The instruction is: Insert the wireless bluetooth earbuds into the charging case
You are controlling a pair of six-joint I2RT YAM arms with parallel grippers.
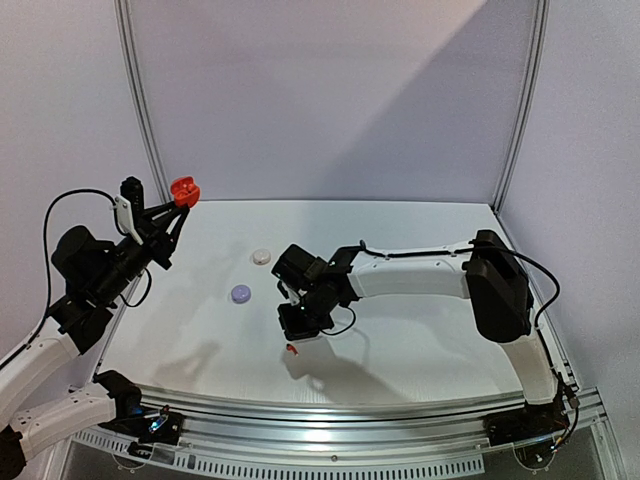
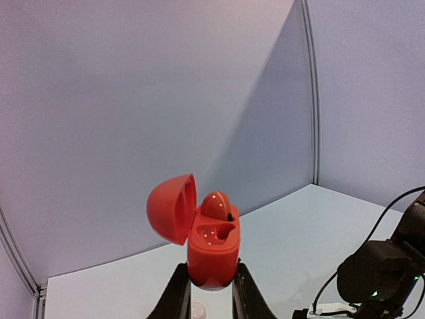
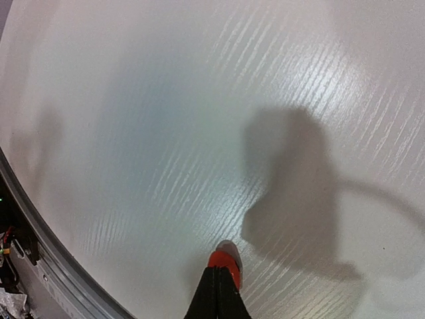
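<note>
High at the left, my left gripper is shut on the base of the red charging case point(image 2: 214, 242). Its lid point(image 2: 171, 209) is swung open; a red earbud point(image 2: 216, 206) fills the rear slot, and the front slot looks empty. Low over the table, my right gripper is shut on a small red earbud. The red earbud point(image 3: 226, 260) is held in those fingertips, sticking out past them and partly covered by them in the right wrist view. From the top view this earbud point(image 1: 291, 349) shows as a small red spot below the right gripper.
A purple round piece point(image 1: 240, 293) and a whitish round piece point(image 1: 261, 257) lie left of the right arm. A metal rail point(image 1: 330, 412) runs along the table's front edge. The white table point(image 1: 430, 350) is otherwise bare, with walls at its back and sides.
</note>
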